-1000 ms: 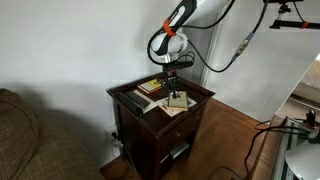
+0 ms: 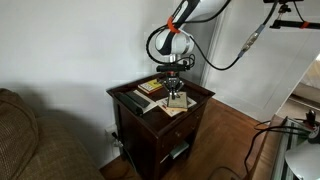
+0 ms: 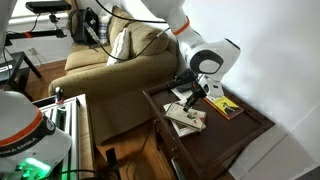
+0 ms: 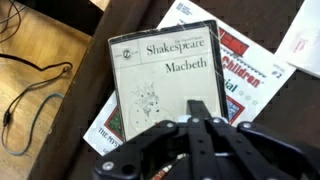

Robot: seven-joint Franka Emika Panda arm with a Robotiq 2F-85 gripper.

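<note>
A cream-coloured book marked "Shakespeare Macbeth" (image 4: 150, 85) lies in the middle of the wrist view. Under it, at an angle, is a white magazine or booklet (image 4: 245, 75) with red and green print. My gripper shows its two fingers close together, pointing at the book's lower right part; nothing is visible between them. Whether the fingertips touch the cover cannot be made out. From the first exterior view, the book (image 2: 177, 101) lies near the front of the dark cabinet top, below the gripper.
A yellow book (image 3: 226, 107) lies towards the back of the dark cabinet (image 3: 245, 128). Another white paper (image 4: 302, 40) is at the wrist view's upper right. Cables (image 4: 45, 80) run over the wooden floor. A brown sofa (image 2: 40, 135) stands to the left.
The arm's head and gripper have shifted slightly right and lower towards the book in the first exterior view. The book and papers appear to stay in place.
</note>
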